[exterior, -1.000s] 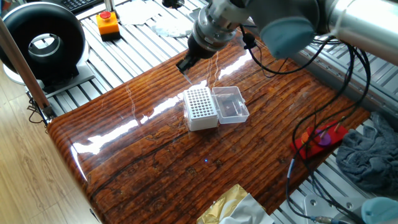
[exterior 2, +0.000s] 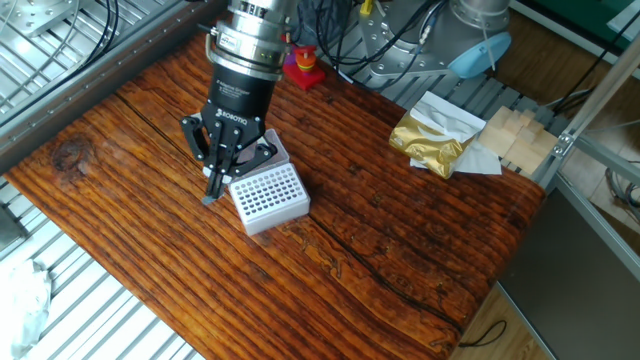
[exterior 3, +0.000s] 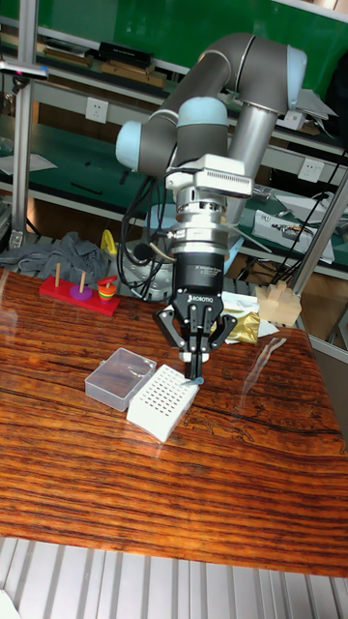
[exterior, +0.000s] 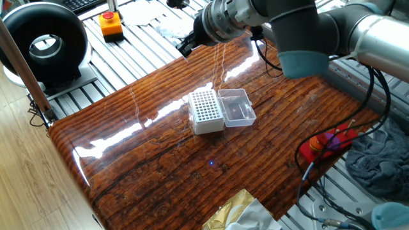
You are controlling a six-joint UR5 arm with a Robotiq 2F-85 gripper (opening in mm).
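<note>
The white rack, its top full of small round holes, stands upright on the wooden table (exterior: 206,112) in all three views; its perforated face (exterior 2: 268,193) shows clearly. Joined along its side is the clear lid (exterior: 236,107), lying open. My gripper (exterior 3: 194,368) points down above the table, its two fingers close together. A small pale-blue, see-through piece (exterior 3: 192,382) sticks out at the fingertips, and it shows again as a bluish tip (exterior 2: 208,200) in the second view. The fingers seem shut on it; its full shape is too small to tell. In the first view the gripper is apart from the rack.
A red base with coloured pieces (exterior: 328,142) sits at the table edge among loose black cables. A gold and white packet (exterior 2: 436,135) and wooden blocks (exterior 2: 518,140) lie along the same edge. Much of the tabletop around the rack is bare.
In the first exterior view the gripper has moved up the picture, farther from the rack, with the thin piece still apparently at its fingertips. Rack and lid have stayed put.
</note>
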